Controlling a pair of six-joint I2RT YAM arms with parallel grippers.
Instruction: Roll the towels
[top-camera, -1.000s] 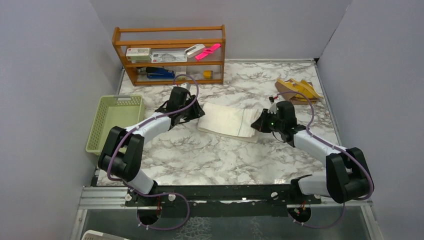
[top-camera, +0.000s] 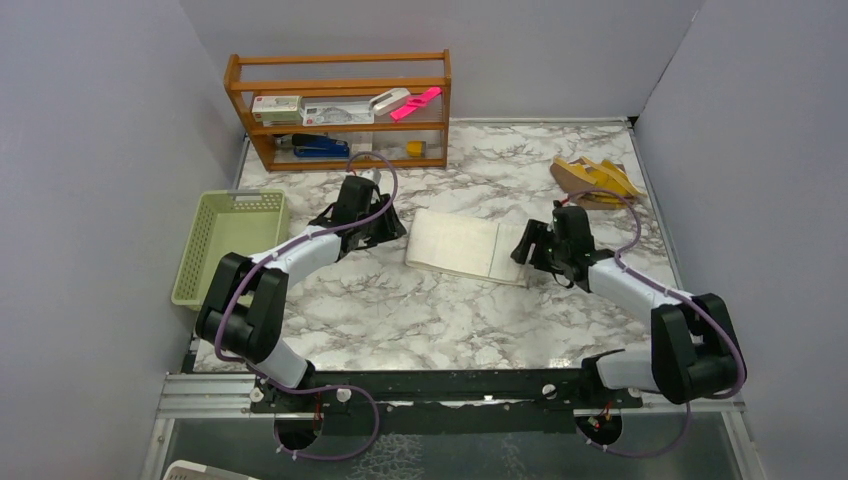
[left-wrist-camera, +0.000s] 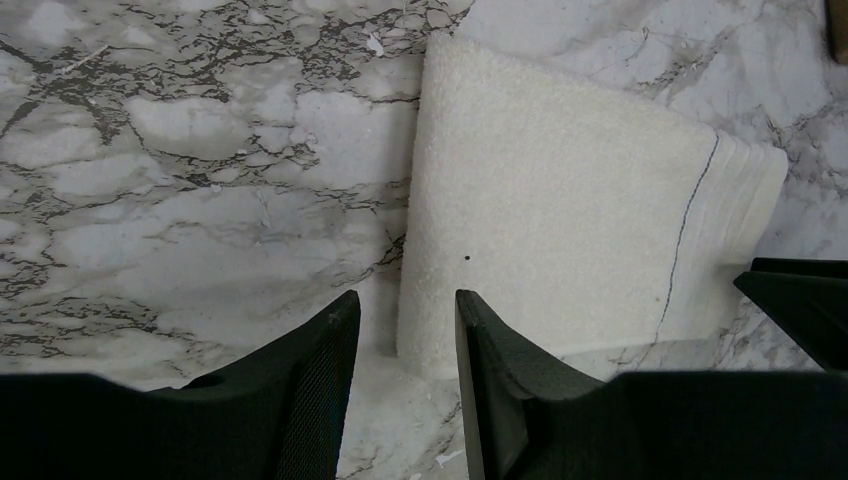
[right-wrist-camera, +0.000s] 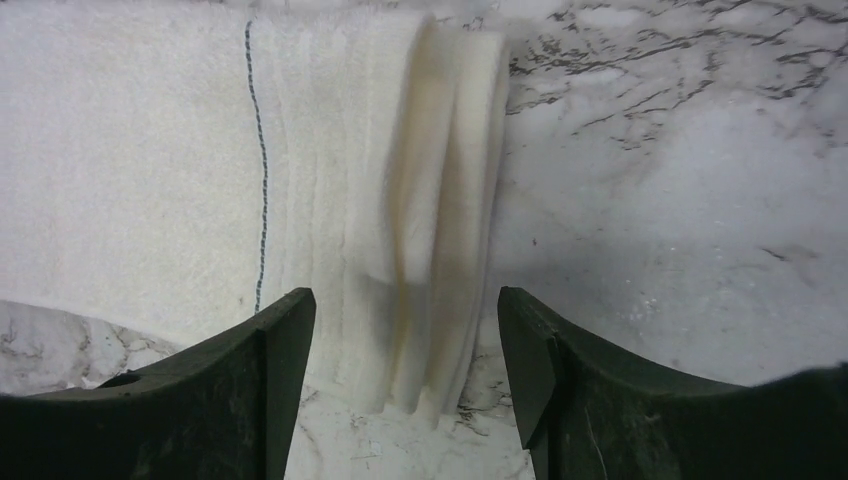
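A cream towel (top-camera: 455, 243), folded into a flat layered strip, lies on the marble table, with a dark stitched line near its right end. That right end (right-wrist-camera: 410, 200) shows loose, stepped layers between the spread fingers of my right gripper. These fingers stand apart and do not pinch the cloth. My left gripper is open above the table at the towel's left folded edge (left-wrist-camera: 425, 220); nothing is held in it. From the top view, the left gripper (top-camera: 392, 222) stands just left of the towel, and the right gripper (top-camera: 525, 245) overlaps its right end.
A green basket (top-camera: 188, 255) stands at the left, empty as far as shows. Behind is a wooden rack (top-camera: 345, 84) with boxes and tools. At the back right sits a cardboard box (top-camera: 572, 180) with yellow items. The table in front of the towel is clear.
The towel has shifted slightly to the right, and its right end now lies flatter. My right gripper moved a little right and its fingers spread, letting go of the cloth. The left arm stays nearly still.
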